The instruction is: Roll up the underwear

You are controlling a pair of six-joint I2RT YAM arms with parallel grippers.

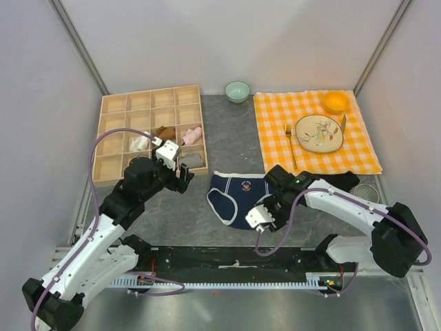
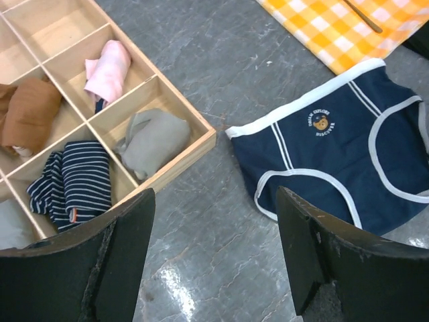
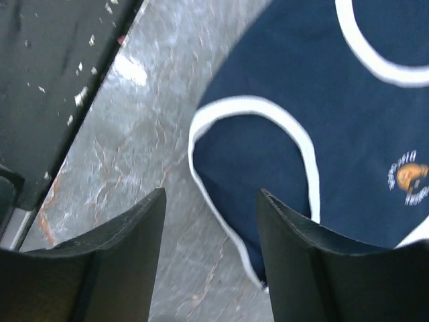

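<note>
Navy underwear with white trim (image 1: 234, 203) lies spread on the grey table, its waistband toward the back, a small bear print on the front (image 2: 322, 124). My left gripper (image 1: 182, 178) is open above the table left of it, beside the wooden organizer. My right gripper (image 1: 272, 219) hangs low over the right lower part of the underwear; in the right wrist view its fingers are apart above the navy cloth (image 3: 268, 168) and its curved white trim, with no cloth visibly held.
The wooden organizer (image 1: 114, 103) with rolled clothes stands at the back left. A checked mat (image 1: 275, 103) with plate, fork, knife and yellow bowl is at back right; a green bowl (image 1: 237, 92) stands between. Black cloth (image 1: 344, 181) lies at right.
</note>
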